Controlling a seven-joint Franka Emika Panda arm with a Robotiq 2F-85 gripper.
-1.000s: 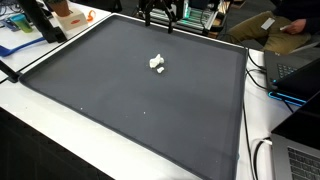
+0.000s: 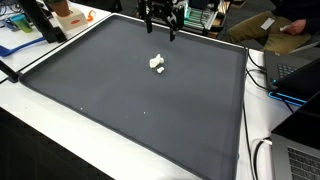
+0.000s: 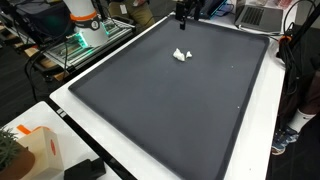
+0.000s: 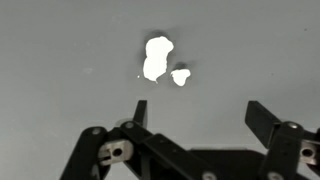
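Observation:
Two white lumps, one large and one small, lie close together on the grey board. In the wrist view the large lump is elongated, and the small lump sits just to its lower right with a narrow gap. Exterior view 1 shows the large lump toward the far side of the board; what they are made of is unclear. My gripper is open, its black fingers wide apart with nothing between them. From outside, the gripper hangs at the board's far edge, behind the lumps and apart from them.
The grey board is otherwise largely bare, with only tiny white specks. Laptops stand along the right side. A seated person is beyond the far right corner. A potted plant stands at the near left in exterior view 2.
In exterior view 1 my gripper has come forward and slightly right, from behind the board's far edge toward the lumps. The lumps have stayed in place.

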